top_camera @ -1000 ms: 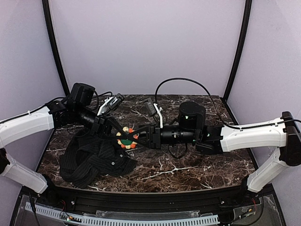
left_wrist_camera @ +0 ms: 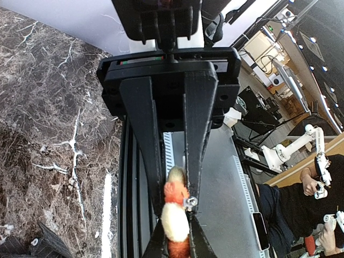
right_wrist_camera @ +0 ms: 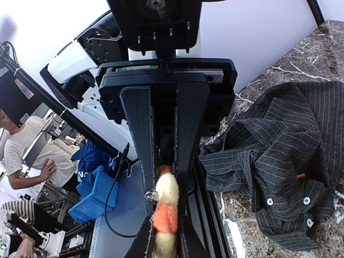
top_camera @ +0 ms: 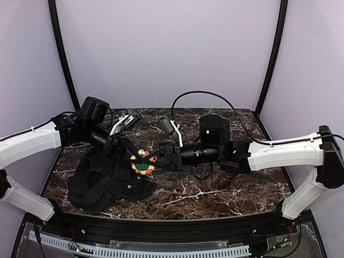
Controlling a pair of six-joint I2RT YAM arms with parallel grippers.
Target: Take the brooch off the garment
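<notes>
A flower-shaped brooch (top_camera: 142, 167) with a green centre and cream and orange petals is held in the air between my two grippers, above the right part of the dark pinstriped garment (top_camera: 97, 188). My left gripper is shut on it from the left, and its edge shows as fuzzy cream and orange petals between the fingers. My right gripper is shut on it from the right, with a small metal piece beside the petals. The garment (right_wrist_camera: 279, 177) lies crumpled on the marble table, apart from the brooch as far as the views show.
The marble table (top_camera: 226, 191) is bare to the right of the garment and at the back between the arms. Its front edge borders a dark rail. People and equipment are beyond the table in both wrist views.
The brooch and both gripper tips have moved slightly left and toward the front in the top view, with the right arm shifting a little left. The garment looks unchanged.
</notes>
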